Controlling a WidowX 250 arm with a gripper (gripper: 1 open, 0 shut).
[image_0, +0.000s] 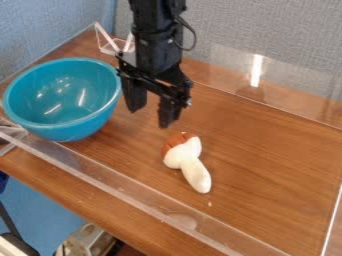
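Observation:
A white elongated object with an orange-red patch (189, 165) lies on the wooden table at centre right of the camera view. Above it and to the left, my black gripper (151, 98) hangs open beside the right rim of a teal bowl (60, 100), apart from the white object. I see nothing held between its fingers.
The wooden table (267, 170) is bare on the right. A white wire-like stand (110, 42) is partly hidden behind the arm at the back. A clear strip runs along the front.

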